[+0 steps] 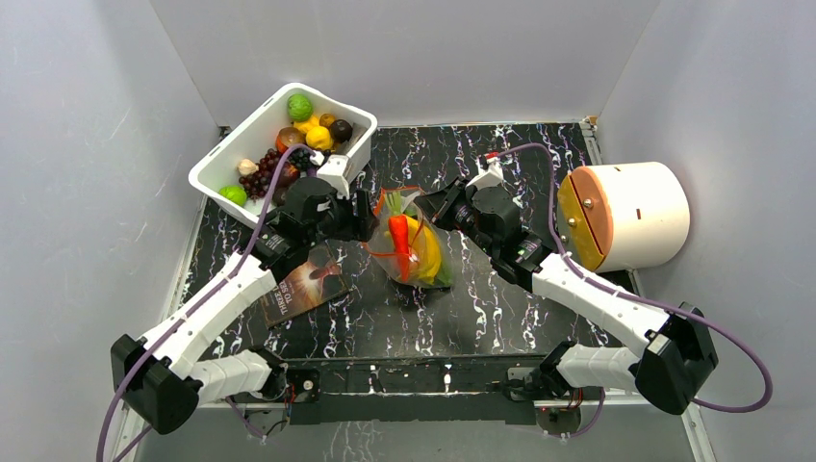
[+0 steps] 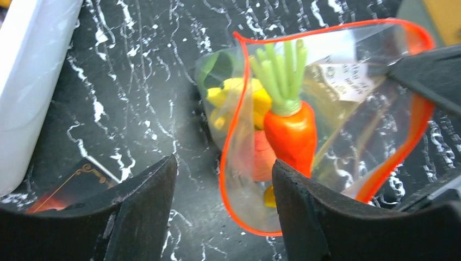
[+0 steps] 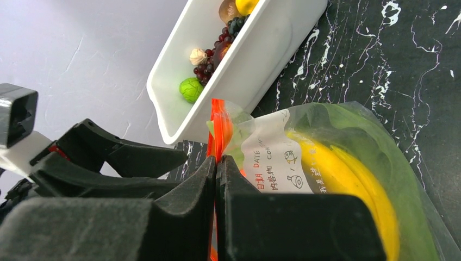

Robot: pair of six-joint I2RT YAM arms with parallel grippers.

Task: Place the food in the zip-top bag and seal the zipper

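A clear zip top bag (image 1: 430, 269) with an orange rim stands mouth open at the middle of the table. Inside it are a carrot (image 2: 293, 133) with its green top up, a yellow banana (image 3: 348, 179) and other food, partly hidden. My right gripper is shut on the bag's orange rim at the right side of the mouth. At the left side of the mouth my left gripper is open, with no food between its fingers. In the left wrist view the near rim shows between and beyond those fingers; contact is unclear.
A white bin (image 1: 221, 159) of assorted toy fruit and vegetables stands at the back left. A dark book (image 1: 303, 287) lies left of the bag. At the right is a cream and orange drum-shaped container (image 1: 630, 217). The table's back right is clear.
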